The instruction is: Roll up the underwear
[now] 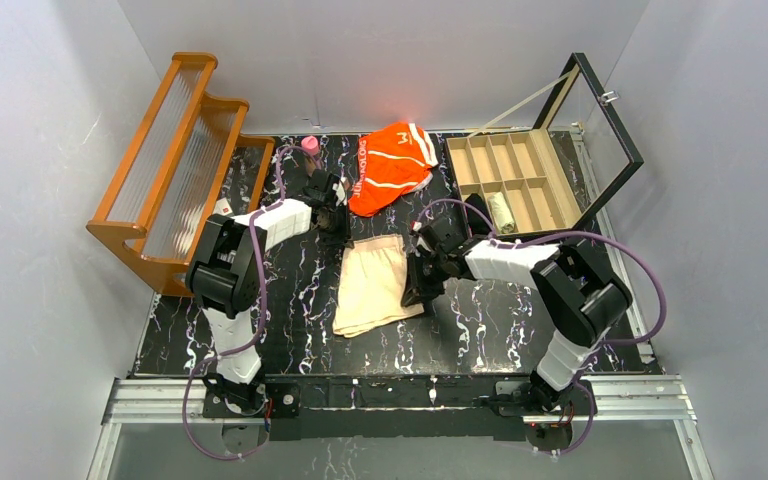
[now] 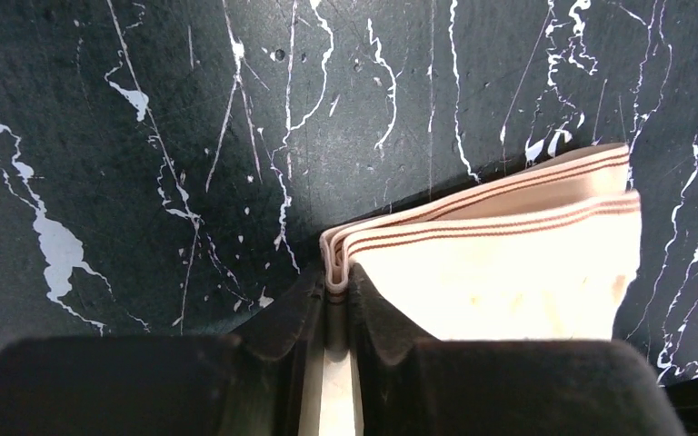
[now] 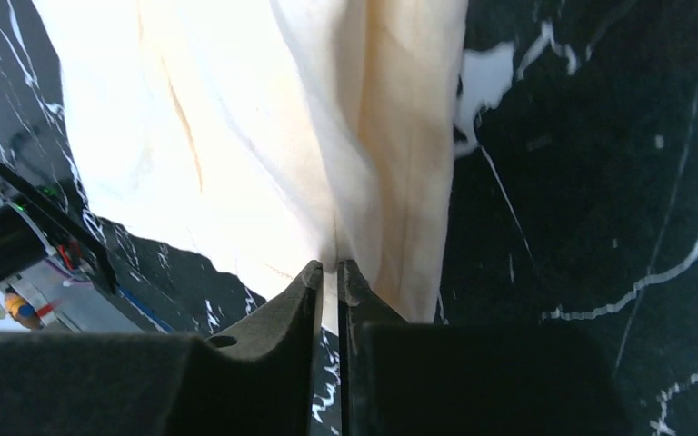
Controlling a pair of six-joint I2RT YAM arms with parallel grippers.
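Note:
The cream underwear [image 1: 372, 285] lies folded flat in the middle of the dark marbled table. At its upper left corner, my left gripper [image 1: 349, 242] is shut on the underwear; the left wrist view shows the bunched, brown-striped edge [image 2: 500, 222] pinched between the fingers. Along the right side, near the lower right corner, sits my right gripper [image 1: 410, 298]. In the right wrist view its fingers [image 3: 305, 300] are closed on a raised fold of the underwear [image 3: 363, 195]; just how much cloth they hold is hidden.
An orange bag [image 1: 392, 165] lies behind the underwear. At the back right stands an open compartment box [image 1: 520, 178] with a rolled light cloth [image 1: 501, 212] inside. A wooden rack [image 1: 175, 165] and a pink-capped bottle [image 1: 310, 146] stand on the left. The table's front is clear.

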